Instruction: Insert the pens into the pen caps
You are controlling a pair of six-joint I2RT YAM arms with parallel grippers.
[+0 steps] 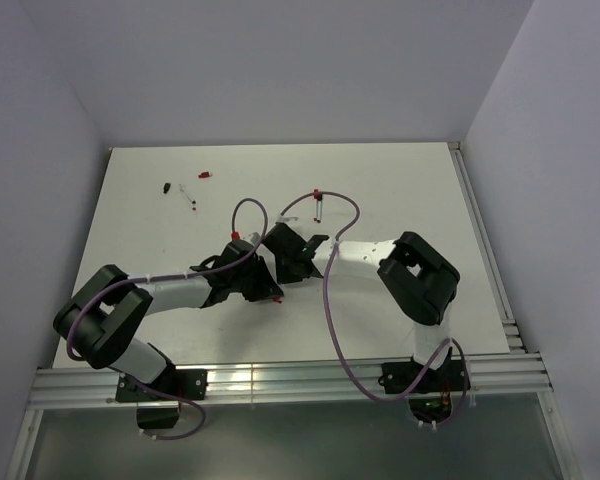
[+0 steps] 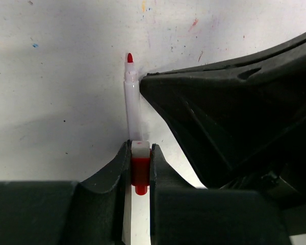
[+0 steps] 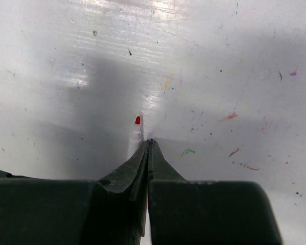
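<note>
Red-and-white, the pen cap [image 2: 140, 168] is pinched between the fingers of my left gripper. A white marker pen [image 2: 133, 104] with a red tip lies on the table just beyond the cap, its tip pointing away from my left gripper in the left wrist view. My right gripper is shut with nothing between its fingers. The pen [image 3: 136, 133] is just left of those fingertips, outside them, its lower part hidden in the right wrist view. From above, both grippers are close together at the table's middle, the pen there mostly covered.
Toward the back left are a red cap [image 1: 205, 175], a black cap [image 1: 167, 187] and another pen [image 1: 188, 197]. Slim pens [image 1: 319, 210] with red and black ends lie behind the right arm. Purple cables [image 1: 328, 300] loop over the arms. The table's right side is clear.
</note>
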